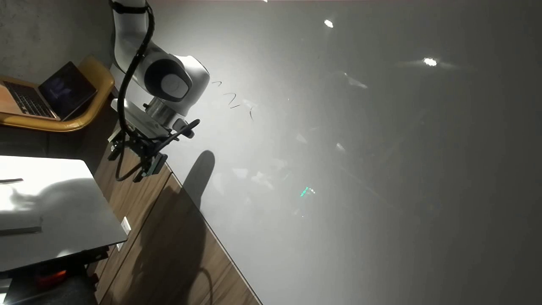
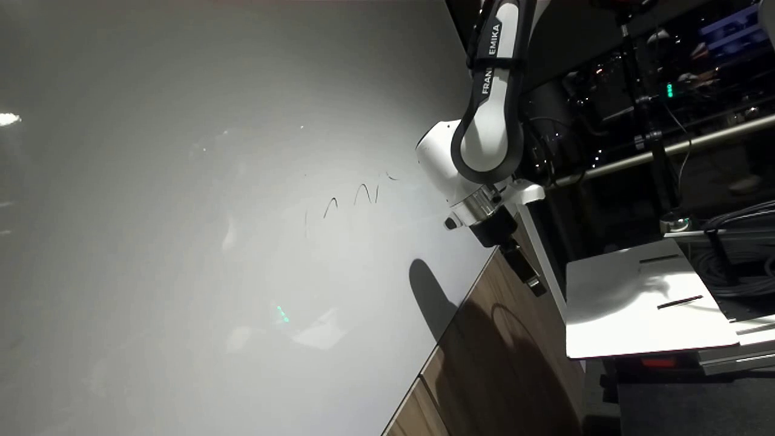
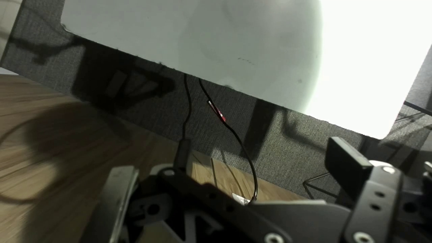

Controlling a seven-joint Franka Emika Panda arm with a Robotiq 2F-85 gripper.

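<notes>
My gripper (image 1: 127,167) hangs off the lower left edge of the whiteboard (image 1: 355,152), in front of the wood panel. Its fingers stand wide open, and in the wrist view the gap between the fingers is empty. Short dark pen strokes (image 1: 233,99) mark the whiteboard near the arm; exterior view 2 has the same strokes (image 2: 363,192). A thin dark stick-like item (image 2: 680,301) rests on the white tabletop (image 2: 603,290), away from the gripper.
An open laptop (image 1: 30,99) sits on a yellow chair (image 1: 96,109). The wood panel (image 1: 178,244) runs under the whiteboard's edge. Black cables (image 3: 239,139) hang over grey carpet between panel and tabletop. Coiled cables (image 2: 741,269) lie beyond the tabletop.
</notes>
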